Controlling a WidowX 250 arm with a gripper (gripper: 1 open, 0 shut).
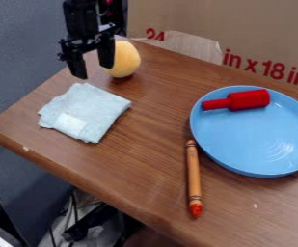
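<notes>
My black gripper (92,60) hangs at the top left, fingers pointing down and apart, open with nothing visible between them. It is left of a yellow rounded object (125,61) and above and behind a folded pale cloth (84,109). A blue plate (255,145) at the right holds a red cylinder with a handle (247,99). An orange crayon-like stick (194,179) lies left of and below the plate.
The wooden table (138,174) has free room in its middle and front left. A cardboard box (241,39) stands behind. The table's left edge runs beside the cloth.
</notes>
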